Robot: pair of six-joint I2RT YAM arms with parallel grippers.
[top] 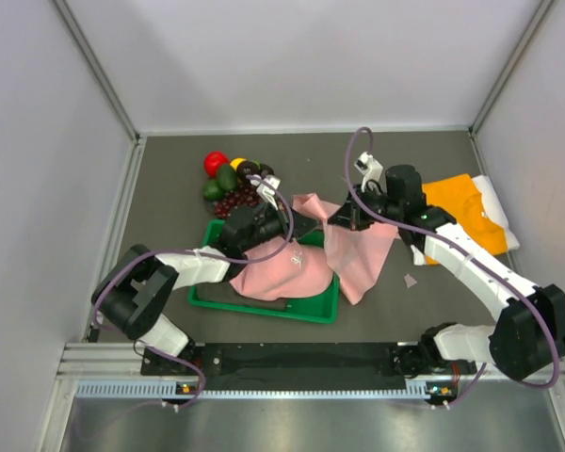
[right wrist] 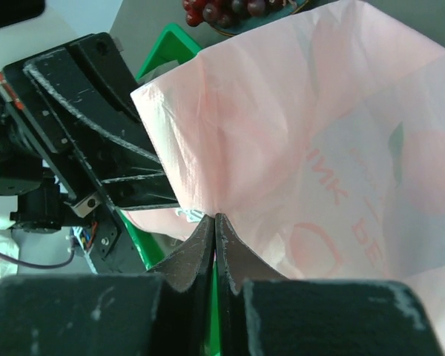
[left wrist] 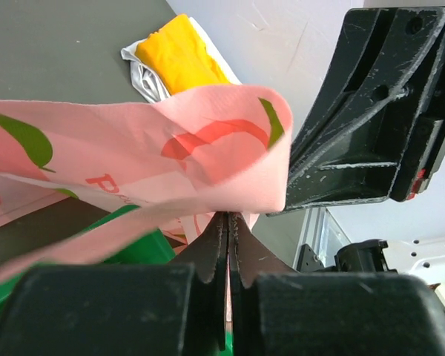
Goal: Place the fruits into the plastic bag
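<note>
A pink plastic bag (top: 358, 259) with printed lettering hangs between my grippers at the centre of the top view, another pink bag part lying in the green basket (top: 311, 309). My left gripper is shut at the bag's folded edge; whether it pinches any is unclear. Facing it, my right gripper is shut, its tips at the bag's edge, with any film between them hard to tell. The fruits, including a red fruit (top: 217, 162), avocados (top: 226, 177) and dark grapes (right wrist: 230, 11), sit together behind the basket.
Orange and white cloths (top: 466, 212) lie at the right. A small scrap (top: 410, 281) rests near them. Grey table (top: 311, 155) shows clear at the back and front right. Walls enclose the sides and back.
</note>
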